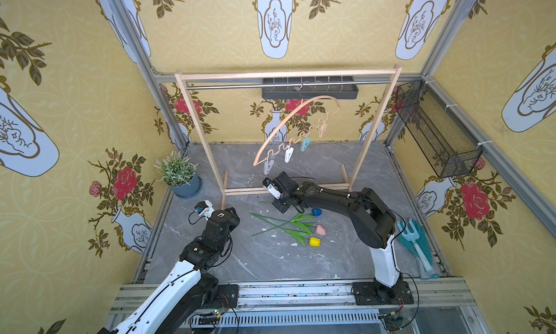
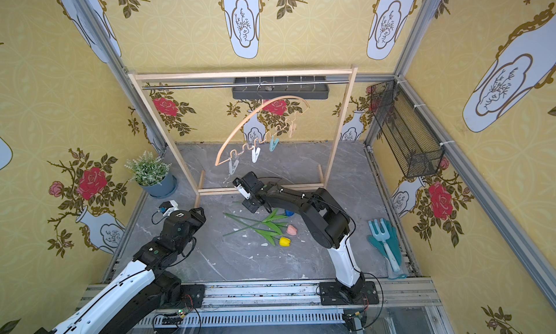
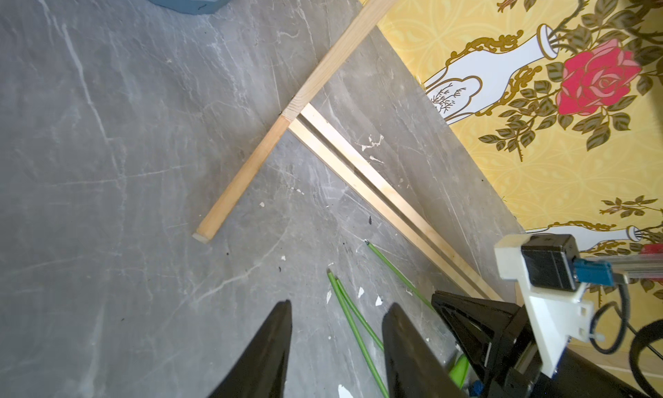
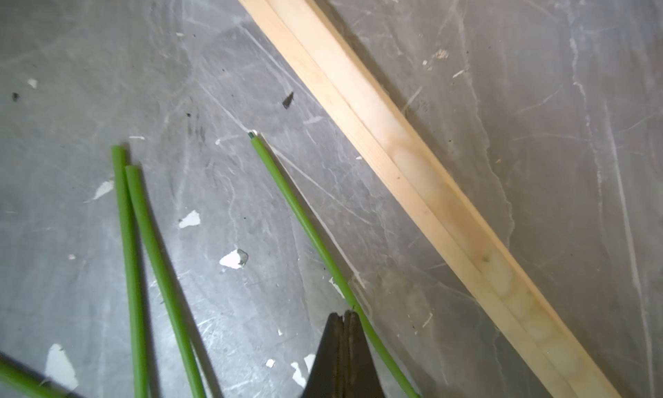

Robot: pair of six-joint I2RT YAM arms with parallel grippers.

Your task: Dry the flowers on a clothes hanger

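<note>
In the right wrist view my right gripper is shut with nothing between its fingers. One green stem (image 4: 304, 218) lies on the table and passes beyond the fingertips, outside them. Two more stems (image 4: 148, 260) lie together to its left. Blue (image 1: 316, 211), pink (image 1: 321, 230) and yellow (image 1: 314, 241) tulip heads rest on the table below the right arm. The wooden hanger (image 1: 289, 116) hangs from the rack's bar, carrying several clips, among them a white clip (image 1: 289, 154) and a teal clip (image 1: 305, 144). My left gripper stands open and empty, away from the flowers.
The rack's wooden base bars (image 4: 414, 184) run just behind the stems. A potted plant (image 1: 179, 174) stands at the left, and a garden fork (image 1: 412, 235) lies at the right. A mesh basket (image 1: 443, 131) hangs on the right wall. The front table has tulips lying on it.
</note>
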